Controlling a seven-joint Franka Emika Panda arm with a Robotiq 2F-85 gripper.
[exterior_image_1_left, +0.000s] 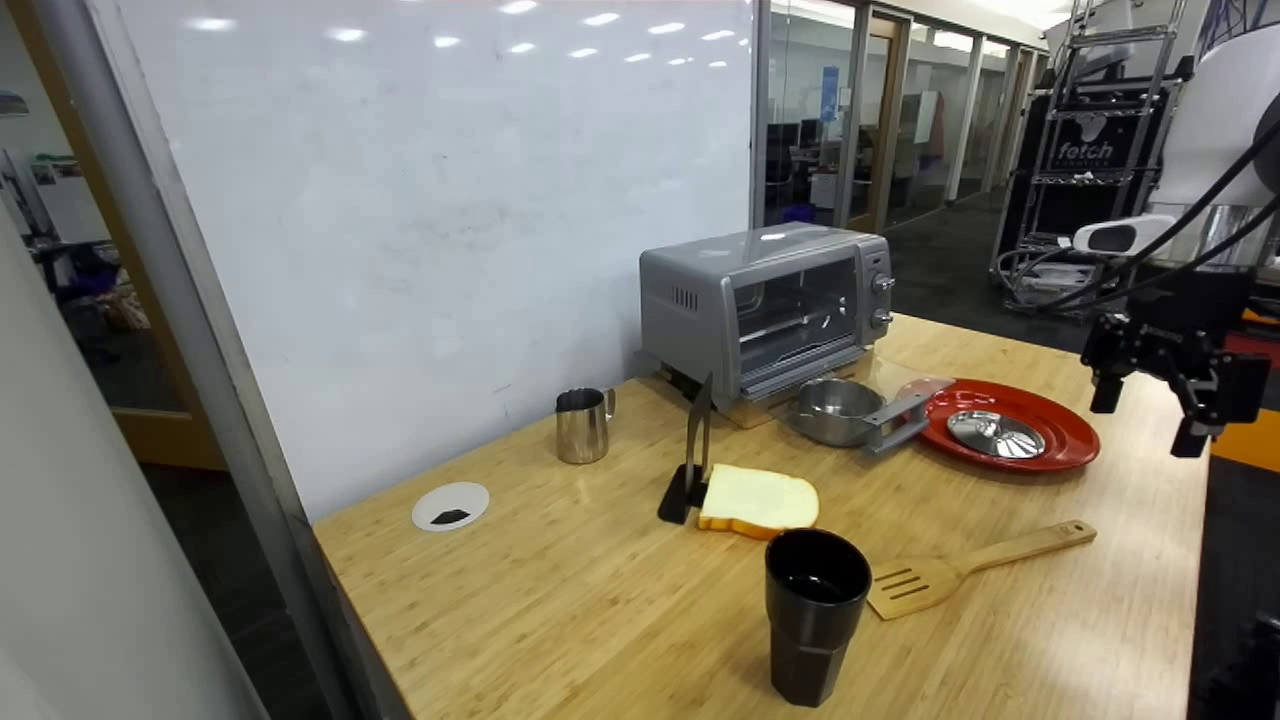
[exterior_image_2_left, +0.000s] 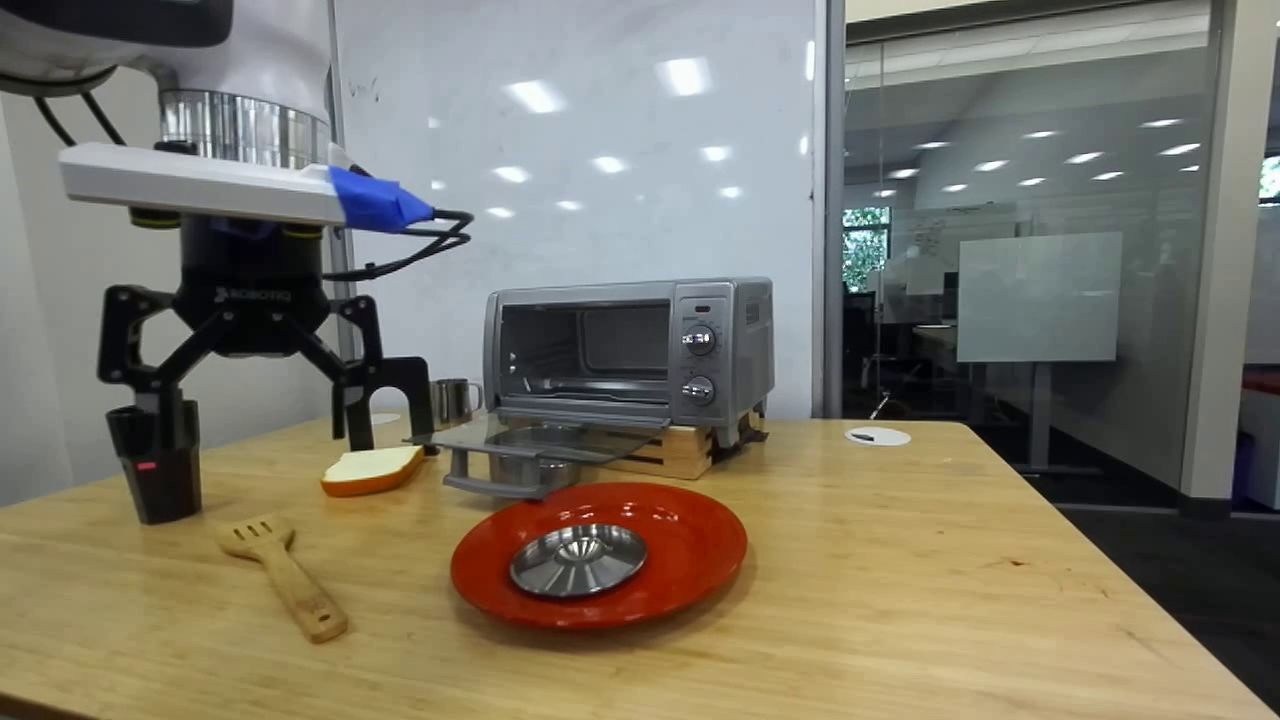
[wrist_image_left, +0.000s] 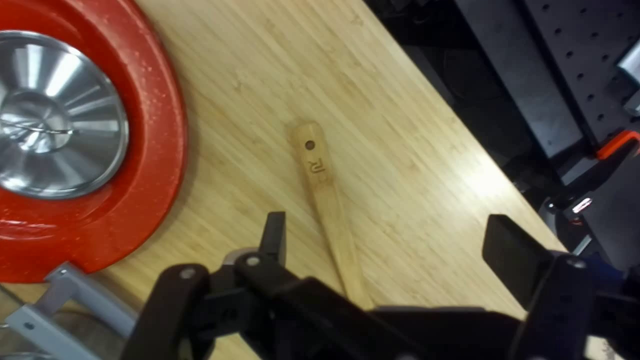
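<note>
My gripper is open, its fingers wide apart with nothing between them. In the wrist view the handle of the wooden spatula lies below, in the space between the two fingers, with its holed end pointing up the picture. The whole spatula rests flat on the table, its slotted head toward the black cup. From the second exterior view, the gripper hangs above the table, clear of the spatula.
A red plate bearing a metal lid lies beside the spatula. The toaster oven stands with its door down, a steel pot near it. Bread and a metal pitcher stay farther left. The table's edge is close.
</note>
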